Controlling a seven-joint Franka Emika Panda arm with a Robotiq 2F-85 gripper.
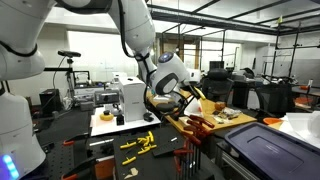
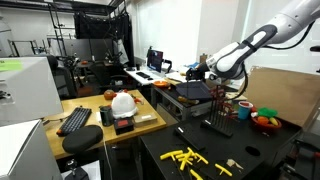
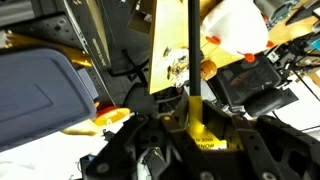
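In the wrist view my gripper is shut on a slim object, yellow to orange near the fingers and continuing as a long dark bar towards the top of the view. What exactly it is cannot be told. The white arm reaches over the work table in exterior view 1. Below and beside it stands a dark upright rack with reddish-brown pieces around its top.
Several yellow pieces lie scattered on the black table. A dark blue lid takes up the right side. A red bowl with colourful items stands on the right, and a wooden desk lies beyond.
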